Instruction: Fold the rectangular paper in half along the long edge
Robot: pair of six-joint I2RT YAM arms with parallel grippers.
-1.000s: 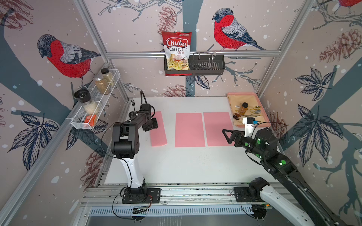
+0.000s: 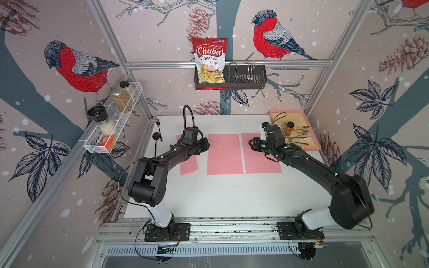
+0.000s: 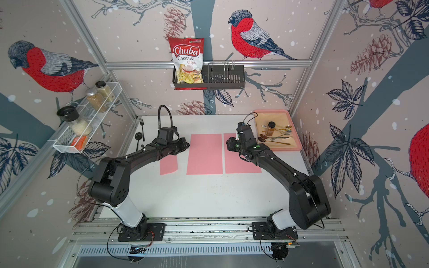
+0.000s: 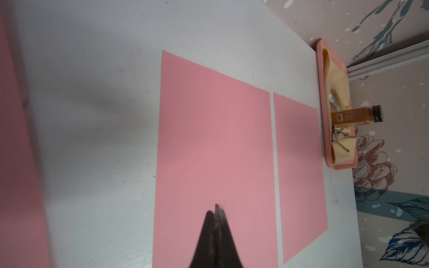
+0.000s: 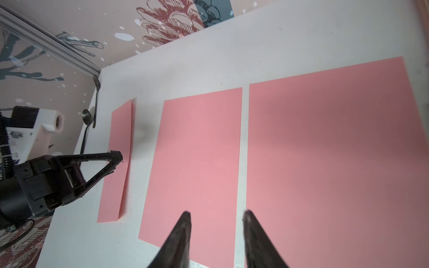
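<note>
Three pink papers lie on the white table. The left one (image 2: 188,166) is a narrow folded strip whose free edge stands slightly raised in the right wrist view. Flat and unfolded are the middle sheet (image 2: 224,154) and the right sheet (image 2: 267,165), separated by a thin gap. My left gripper (image 2: 207,145) hangs above the table near the middle sheet's left edge, its arm covering part of the strip; in the left wrist view its fingertips (image 4: 217,212) meet, empty. Over the right sheet is my right gripper, its fingers parted with nothing visible between them.
At the back right is a pink tray (image 2: 315,134) with a bottle (image 2: 289,128) and cutlery. A fork (image 2: 157,122) and a black spoon (image 2: 155,136) lie at the left edge. The table's front part is clear.
My left gripper has swung right from the folded strip toward the middle sheet. My right gripper has moved left and farther back, from beside the right sheet to above it. The papers look unmoved.
</note>
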